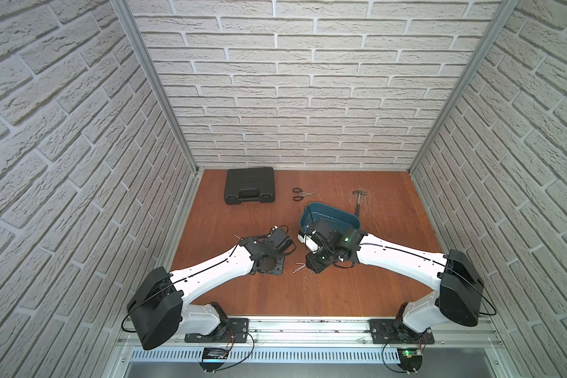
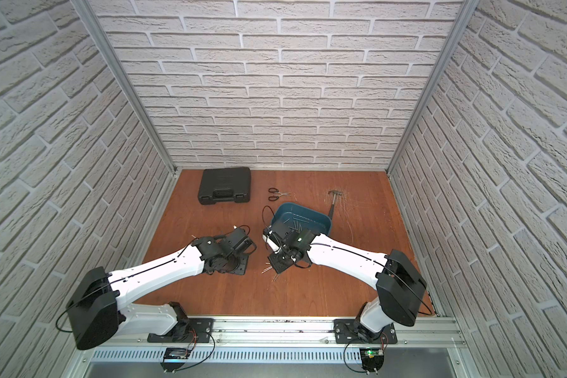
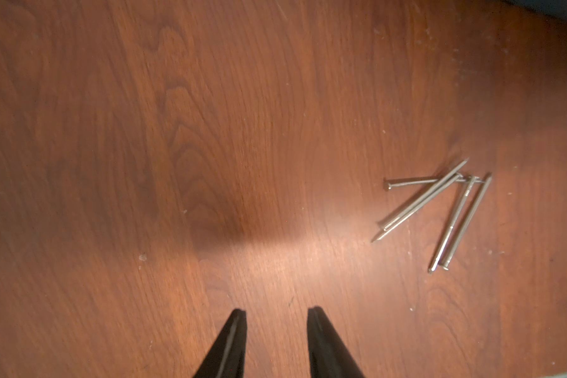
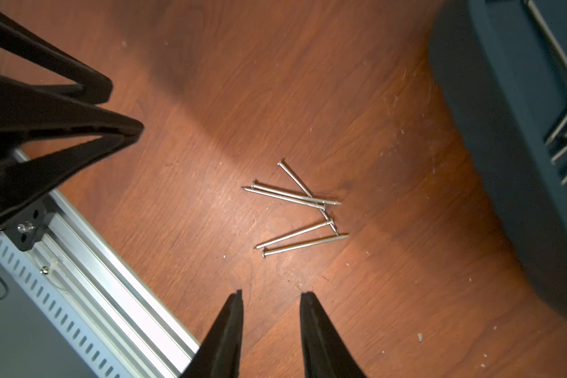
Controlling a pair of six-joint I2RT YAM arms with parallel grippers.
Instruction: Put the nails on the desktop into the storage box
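Note:
Several nails (image 4: 287, 196) lie crossed in a loose pile on the bare desktop, to the right in the left wrist view and just beyond my right gripper in the right wrist view. My right gripper hangs above the desk, its fingers parted and nothing between them. In the left wrist view, my left gripper stands open and empty, with the nails (image 3: 450, 214) well off to its right. The blue storage box (image 2: 302, 214) stands behind the right arm, which hides part of it; a few nails (image 4: 559, 50) lie inside.
At the back stand a black case (image 1: 250, 185) and scissors (image 1: 301, 194). A hammer (image 1: 357, 201) lies right of the box. The front of the desk around the pile is clear. Both arms work close together near the middle.

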